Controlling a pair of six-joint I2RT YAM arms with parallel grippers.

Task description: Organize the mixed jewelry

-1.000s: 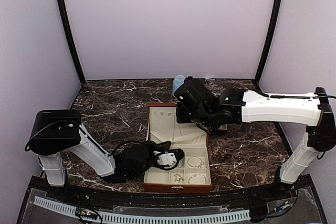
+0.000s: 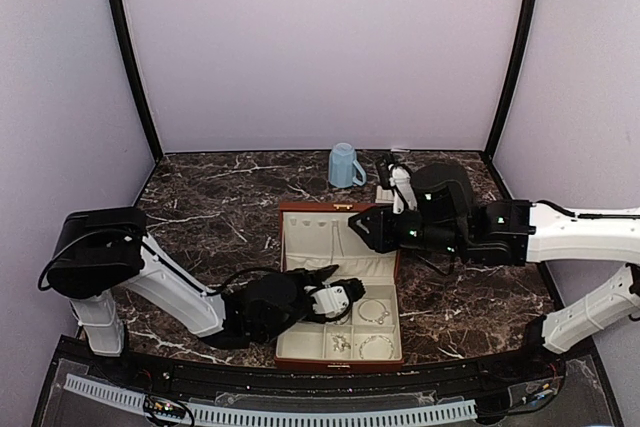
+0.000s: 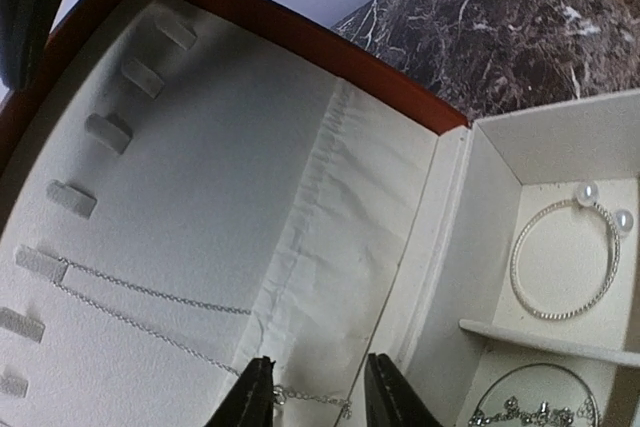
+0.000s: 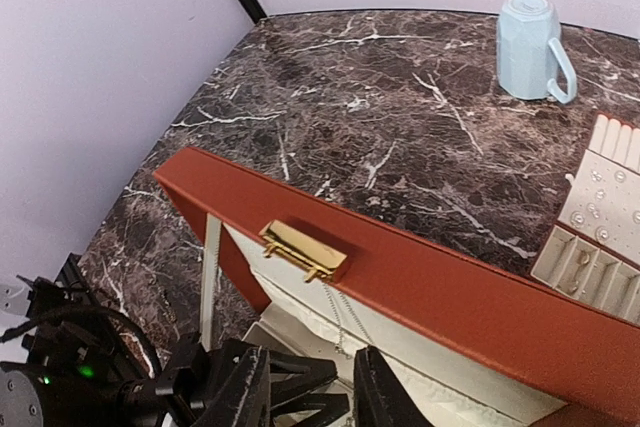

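Note:
The jewelry box [image 2: 342, 364] stands open. From one lid hook hangs a thin silver necklace [image 3: 150, 330], its lower end reaching a cloth fold. My left gripper is open low in front of the lid. The chain's end crosses between its fingertips in the left wrist view, but whether it lies between them or behind cannot be told. Above the lid's top edge, my right gripper is open and empty. A pearl-ended bangle [image 3: 517, 259] and a bracelet with charms [image 3: 540, 415] lie in separate compartments.
A blue cup [image 4: 527, 47] stands behind the box. A pale jewelry tray [image 4: 600, 217] with small pieces lies right of the lid. The raised lid edge [image 4: 420, 272] stands before my right gripper. Marble table [image 2: 210, 197] is bare at the left.
My right arm has drawn back to the right, off the lid's middle. The left gripper has shifted slightly right over the box.

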